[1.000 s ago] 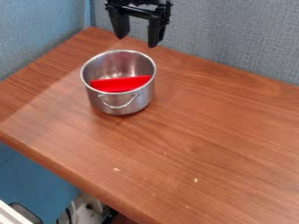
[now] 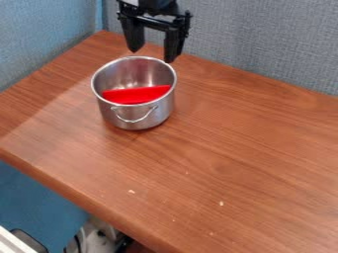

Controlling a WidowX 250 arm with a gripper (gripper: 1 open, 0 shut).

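Observation:
My black gripper [image 2: 154, 32] hangs at the top of the view, above and just behind a steel pot [image 2: 137, 116], with its two fingers spread apart and empty. The pot stands upright on the wooden table [image 2: 238, 178] with a wire handle on its front side. Inside it lies a red object [image 2: 134, 94], partly hidden by the pot's wall.
The table is bare to the right and in front of the pot. Grey textured walls [image 2: 264, 49] rise behind and at the left. At the bottom left, beyond the table's edge, are a blue floor and some cables and white parts.
The gripper has shifted very slightly, a little toward the left and down. The pot and red object look unchanged.

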